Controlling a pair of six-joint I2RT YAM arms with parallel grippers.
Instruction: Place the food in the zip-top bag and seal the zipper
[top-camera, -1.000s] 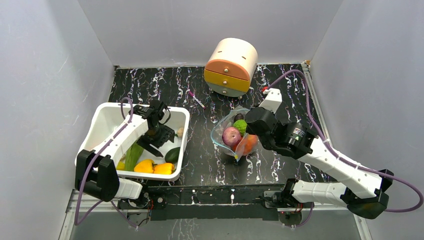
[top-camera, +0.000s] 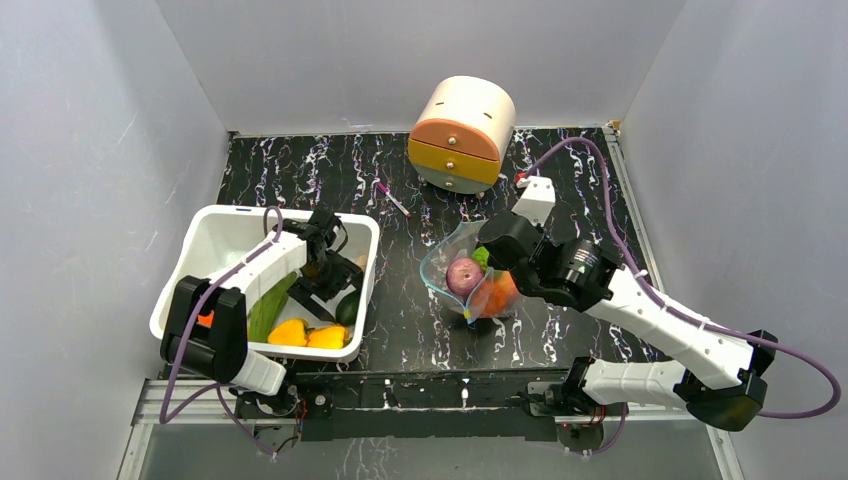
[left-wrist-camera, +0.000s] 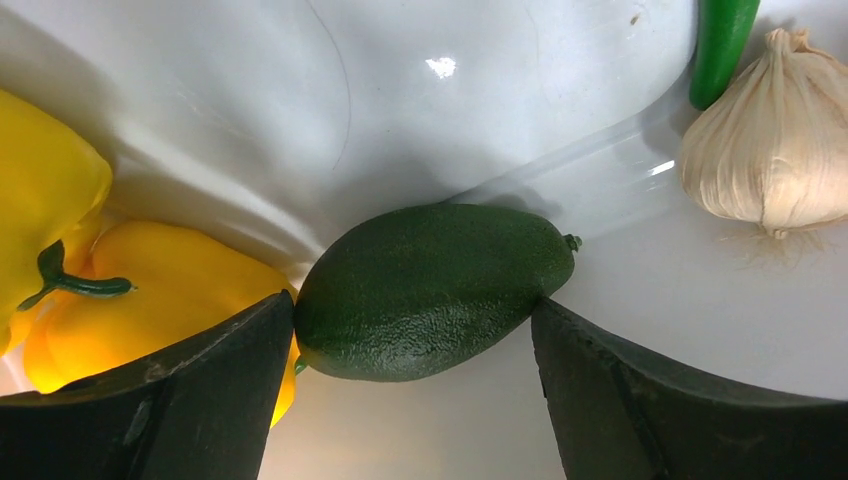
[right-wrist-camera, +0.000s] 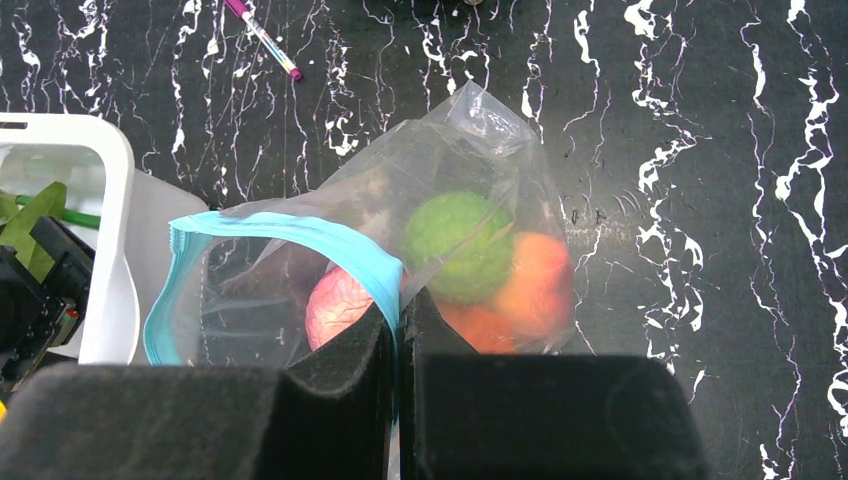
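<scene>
Inside the white bin, a dark green avocado (left-wrist-camera: 430, 290) lies between the spread fingers of my left gripper, which is open. The finger tips come up to either end of it in the left wrist view; whether they touch it I cannot tell. My right gripper is shut on the blue zip edge of the clear bag (right-wrist-camera: 280, 225), whose mouth gapes toward the bin. Through the plastic show a pinkish-red round item (right-wrist-camera: 338, 308), a bumpy green one (right-wrist-camera: 458, 245) and orange ones (right-wrist-camera: 535, 285).
The white bin (top-camera: 369, 235) also holds yellow peppers (left-wrist-camera: 180, 290), garlic (left-wrist-camera: 770, 140) and a green chili (left-wrist-camera: 722, 45). A marker (top-camera: 393, 199) and a small drawer chest (top-camera: 460, 135) stand behind. Dark tabletop lies bare between bin and bag.
My left gripper has moved right and toward the front inside the bin, coming over the avocado. The right arm has shifted slightly, its hold on the bag edge kept.
</scene>
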